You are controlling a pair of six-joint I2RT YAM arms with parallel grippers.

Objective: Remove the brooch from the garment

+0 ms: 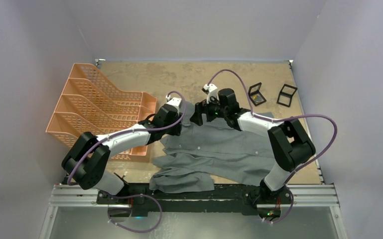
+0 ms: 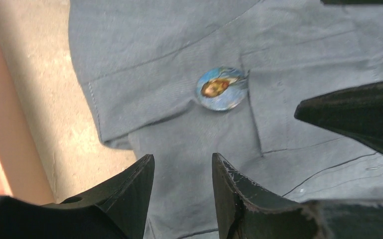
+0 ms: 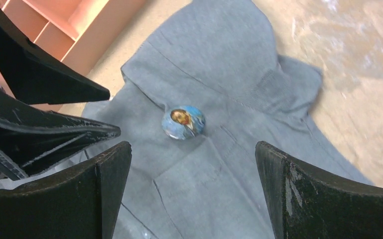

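The brooch point(image 2: 221, 88), a round blue piece with a brown figure, lies on the grey garment point(image 2: 174, 134) beside a seam. It shows again in the right wrist view as a brooch point(image 3: 184, 122) near a fold of the cloth. My left gripper is part open over the garment, with only cloth seen below its gap; the brooch appears beyond its fingertips. My right gripper stands wide open, and the brooch shows between and beyond its fingers. Neither gripper touches the brooch. From the top view the left gripper hides that area.
An orange slotted organizer point(image 1: 64, 102) stands at the left, close to the left arm. Two small black frames point(image 1: 256, 94) lie at the back right. Bare table point(image 1: 189, 74) shows behind the garment. The two grippers are close together.
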